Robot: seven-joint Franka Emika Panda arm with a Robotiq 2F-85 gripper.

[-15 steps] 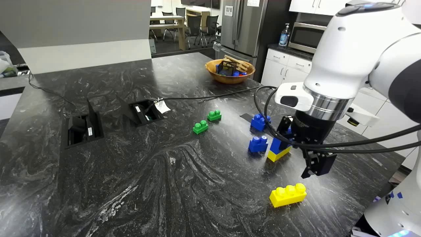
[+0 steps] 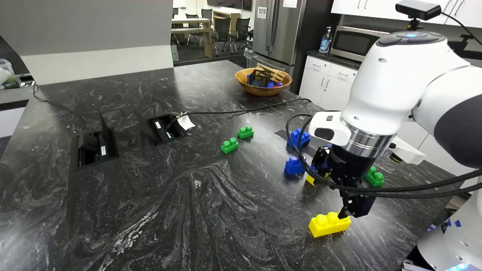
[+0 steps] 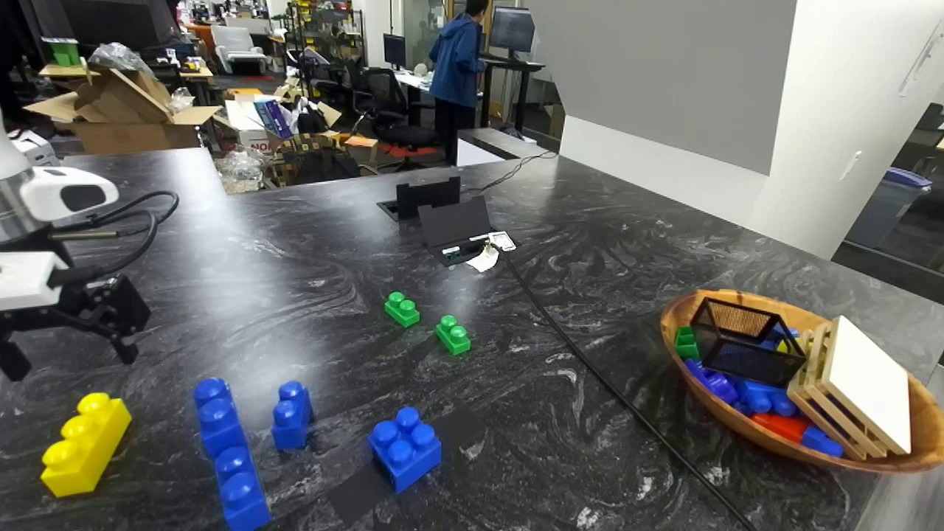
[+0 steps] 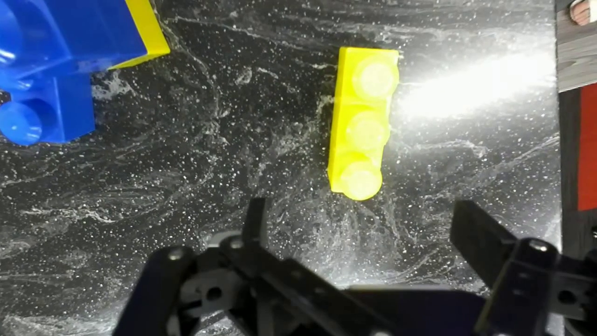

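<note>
A yellow three-stud brick (image 2: 330, 225) lies alone on the dark counter, studs up. My gripper is open above the counter, with nothing held. In the wrist view, the yellow brick (image 4: 362, 126) lies beyond the fingertips, lined up with the gap between them. Exterior view 2 shows the gripper (image 3: 72, 361) higher than the yellow brick (image 3: 85, 444) and behind it. Beside it is a stack with blue bricks (image 3: 231, 451) on top; its yellow base (image 4: 146, 33) shows in the wrist view. The arm partly hides this stack in exterior view 1.
Near the stack are a small blue brick (image 3: 291, 416) and a square blue brick (image 3: 405, 448). Two green bricks (image 2: 229, 145) lie mid-counter; another green brick (image 2: 374, 176) is behind the gripper. A wooden bowl (image 2: 264, 92) stands far back. A black cable (image 3: 611, 389) crosses the counter.
The arm has come lower and shifted left in exterior view 1, nearer the yellow brick. It now covers more of the blue-and-yellow stack and uncovers a green brick. The bricks have not moved.
</note>
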